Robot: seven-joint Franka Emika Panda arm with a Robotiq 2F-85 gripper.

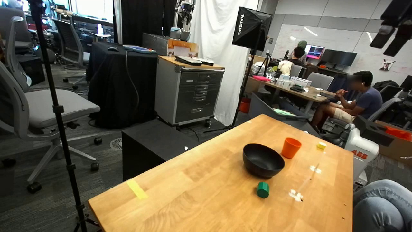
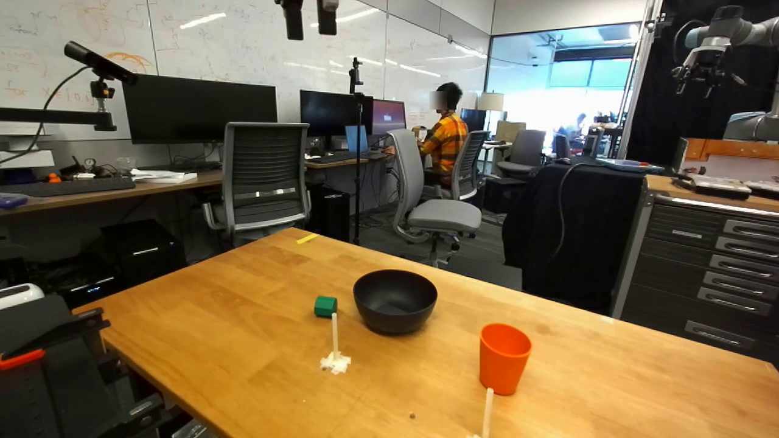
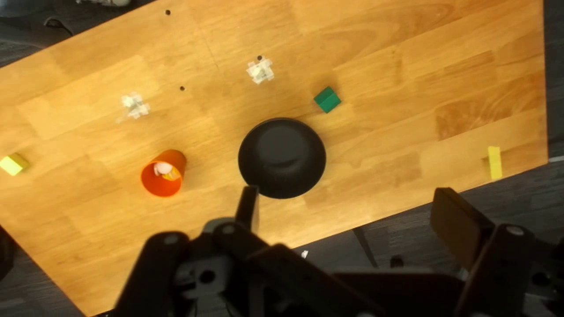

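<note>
My gripper is open high above the table, with nothing between its fingers; its fingertips also hang at the top of exterior view 2. A black bowl (image 3: 281,158) stands upright near the middle of the table. Just beside the bowl lies a small green block (image 3: 328,100), apart from it. On the bowl's other side an orange cup (image 3: 162,174) stands upright, and the wrist view shows something pale and yellow inside it. Farther along, a small yellow block (image 3: 13,164) rests on the bare wood.
Two thin pale sticks rise from taped spots, one stick (image 2: 335,334) near the green block and another stick (image 2: 489,413) near the orange cup. A yellow tape strip (image 1: 137,189) marks the table's far end. Much of the tabletop (image 1: 201,185) is clear.
</note>
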